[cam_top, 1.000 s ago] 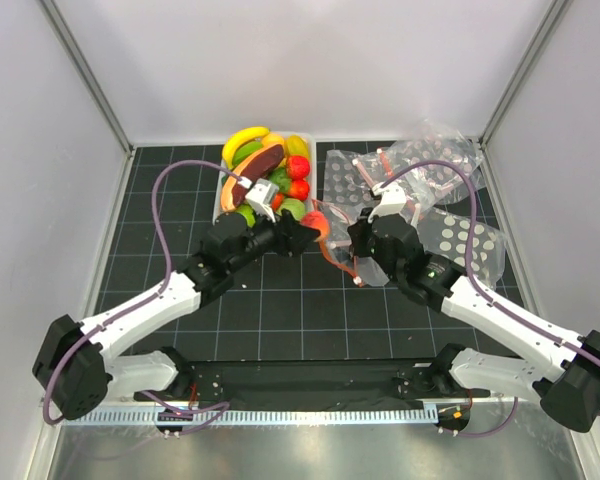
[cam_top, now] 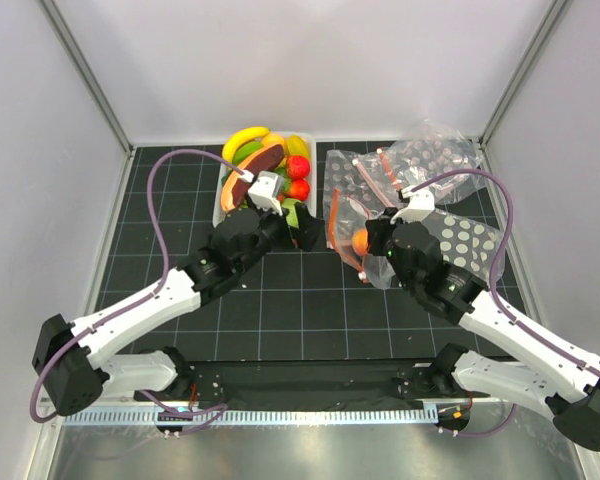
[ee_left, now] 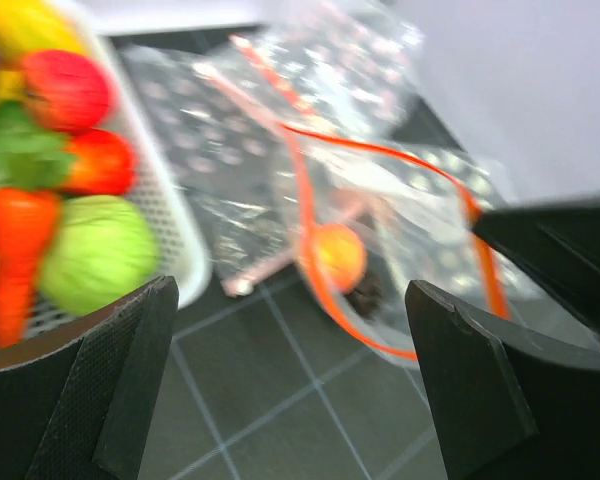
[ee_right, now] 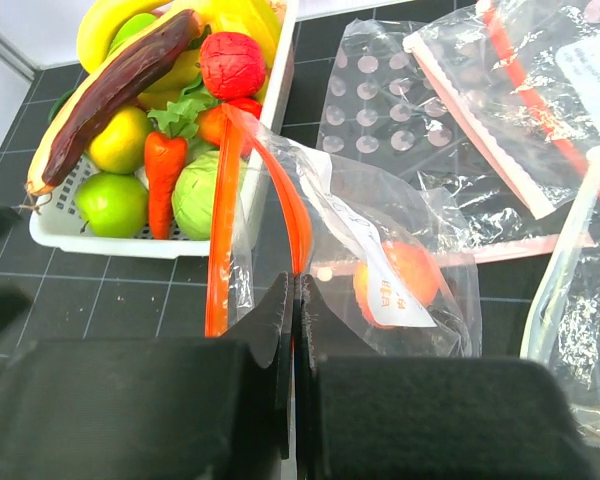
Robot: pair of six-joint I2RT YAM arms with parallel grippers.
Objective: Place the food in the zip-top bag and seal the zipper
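Inside the clear zip top bag [ee_right: 440, 215] with the orange zipper strip lies the peach [ee_right: 412, 275], seen through the plastic beside a white label. A small dark item [ee_left: 364, 296] sits near it in the left wrist view. My right gripper is shut on the bag's orange edge, and the mouth gapes toward the left. My left gripper stands open left of the bag, with nothing between its fingers. From above, the peach [cam_top: 360, 242] shows in the bag next to my right gripper [cam_top: 378, 236].
A white basket [ee_right: 140, 248] of fruit and vegetables, among them a cabbage [ee_right: 195, 195] and a carrot [ee_right: 165, 170], stands at the back left. Other flat zip bags [cam_top: 420, 160] lie behind and to the right. The front of the dark tiled table [cam_top: 300, 310] is clear.
My left gripper let go of the peach, which passed from its fingers into the bag. The left arm rose a little. My right gripper shifted slightly right with the bag edge.
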